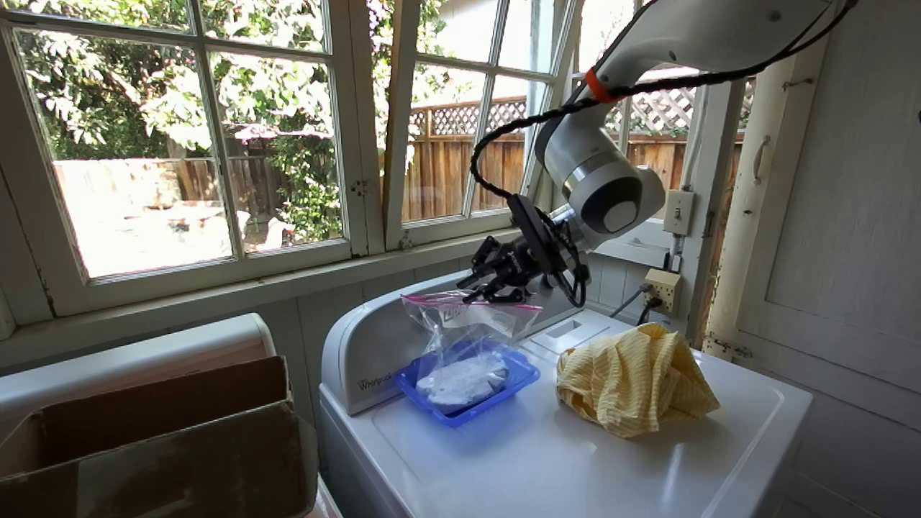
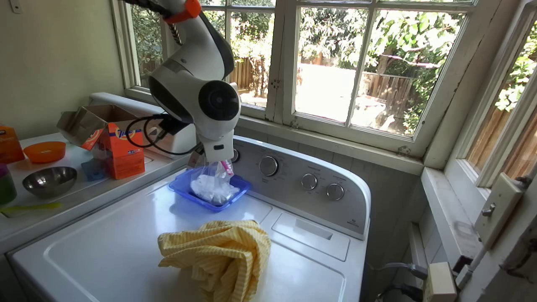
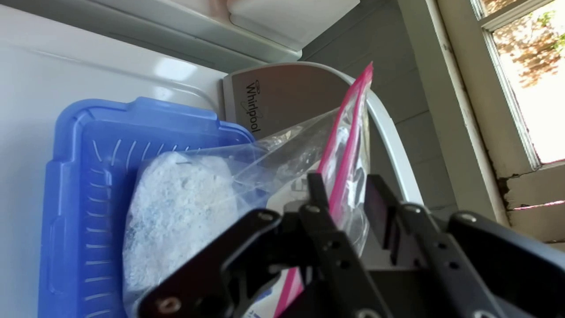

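A clear zip bag point(image 1: 470, 332) with a pink seal stands up from a blue tray point(image 1: 523, 380), white powder point(image 3: 182, 212) filling its lower part. My gripper point(image 1: 470, 290) is at the bag's upper edge. In the wrist view, the fingers of my gripper are parted on either side of the pink seal point(image 3: 347, 151). The bag's edge runs through the gap; the left finger looks close to the seal, and a gap shows on the right. Exterior view 2 has the fingers hidden behind the arm.
The tray rests on a white Whirlpool washer point(image 2: 126, 236), against its control panel point(image 2: 297, 173). A crumpled yellow cloth point(image 2: 226, 256) lies nearby on the lid. To the left, another appliance holds a cardboard box point(image 2: 103, 118), an orange Tide box point(image 2: 126, 153) and bowls.
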